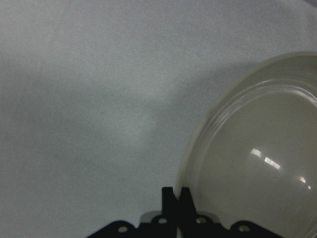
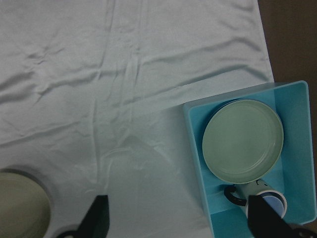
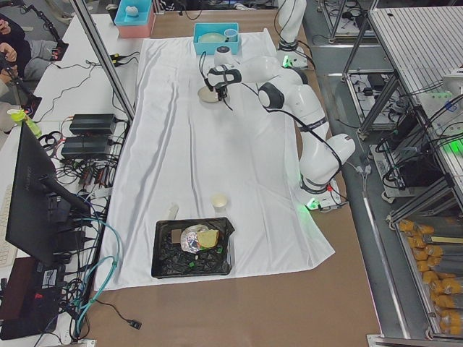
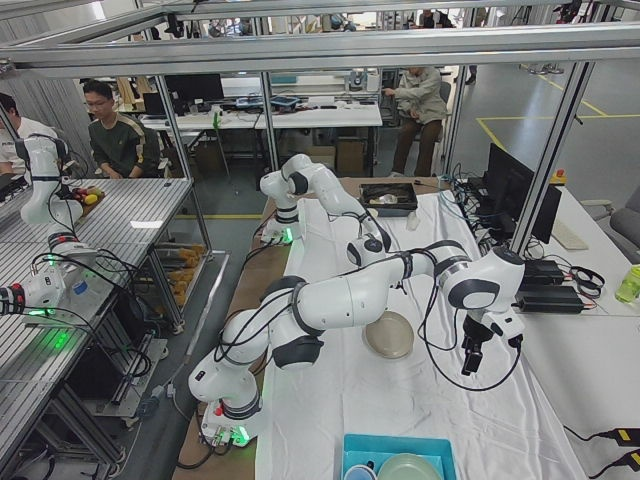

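Observation:
A beige plate (image 4: 389, 334) lies on the white cloth, also seen in the left wrist view (image 1: 262, 139). My left gripper is shut on its near rim, one finger on each side. My right gripper is open above the cloth, between the beige plate at lower left and a blue bin (image 2: 294, 139) at right. The bin holds a green plate (image 2: 242, 139) and a cup (image 2: 275, 203) standing upright.
At the near end of the cloth, in the camera left view, stand a black tray (image 3: 166, 256) with food items and a small pale cup (image 3: 219, 201). The middle of the cloth is clear.

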